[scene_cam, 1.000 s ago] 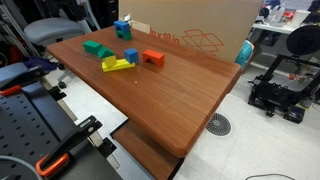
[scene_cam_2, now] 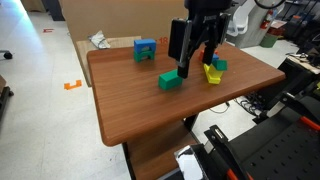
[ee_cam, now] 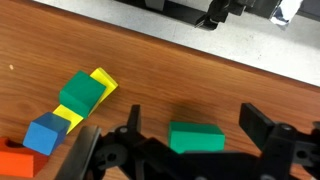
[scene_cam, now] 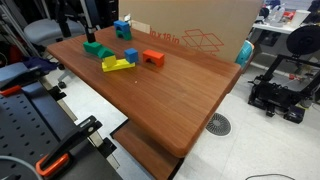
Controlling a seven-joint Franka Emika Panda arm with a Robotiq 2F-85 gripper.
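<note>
My gripper is open, its two dark fingers spread wide in the wrist view. In the gap at the bottom of that view a green block [ee_cam: 195,138] shows on the wooden table. Exterior view 2 has this green block [scene_cam_2: 171,79] near the gripper [scene_cam_2: 197,66], whose fingers hold nothing. A second green block [ee_cam: 82,94] rests on a yellow piece [ee_cam: 103,78], left of the gripper. Beside them are a blue block [ee_cam: 46,133] and a red-orange block [ee_cam: 18,158]. Only dark parts of the gripper show at the left of exterior view 1.
Another blue piece [scene_cam: 122,29] stands toward the table's far end. Much of the wooden table [scene_cam: 185,95] is bare on the near right. A large cardboard panel [scene_cam: 200,25] rises along its far side. The table's edge borders pale floor in the wrist view.
In exterior view 1 the dark gripper parts at the upper left have come lower and slightly right, closer to the green block. The blocks have not moved.
</note>
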